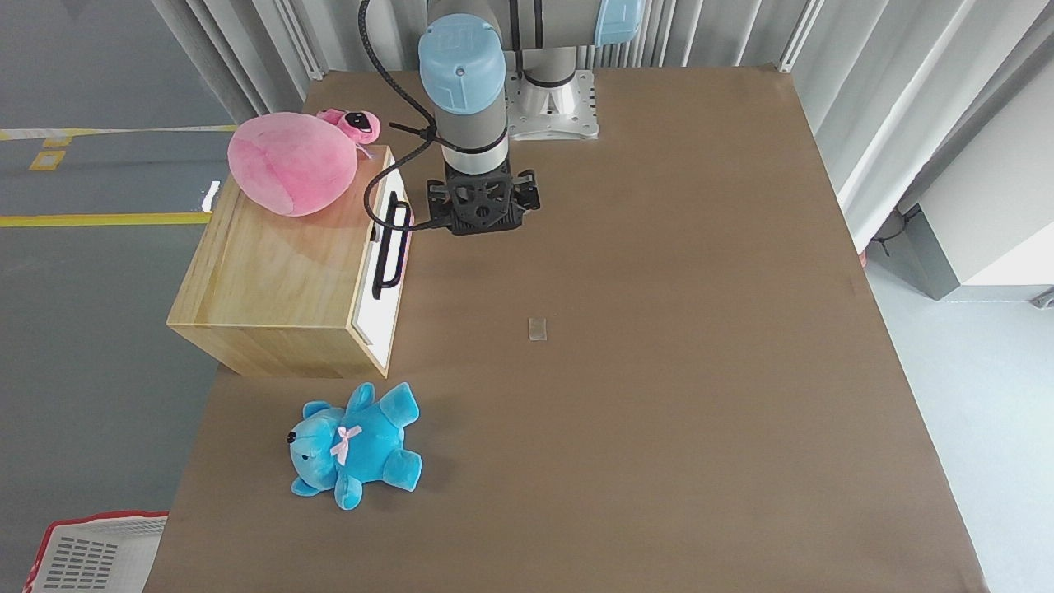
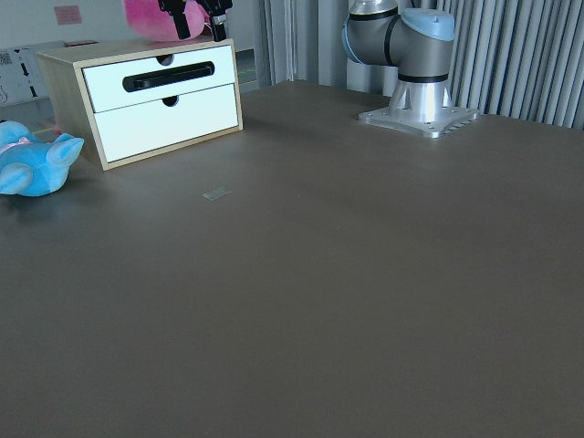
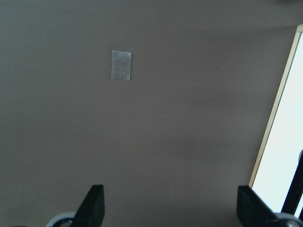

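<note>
My gripper points down above the table beside a wooden drawer cabinet (image 1: 267, 287); in the wrist view its two fingers stand wide open with bare tabletop between them. The cabinet has two white drawers (image 2: 169, 123), shut, with a black handle (image 2: 169, 76) on the upper one. A pink plush toy (image 1: 291, 163) rests on the cabinet's top. A blue teddy bear (image 1: 370, 445) with a pink bow lies on the table in front of the cabinet's near end.
A small clear square (image 3: 120, 65) lies on the table (image 1: 692, 346), whose right part is clear. The arm's base (image 1: 553, 119) stands at the back. A red-rimmed basket (image 1: 89, 553) is beyond the table's left edge.
</note>
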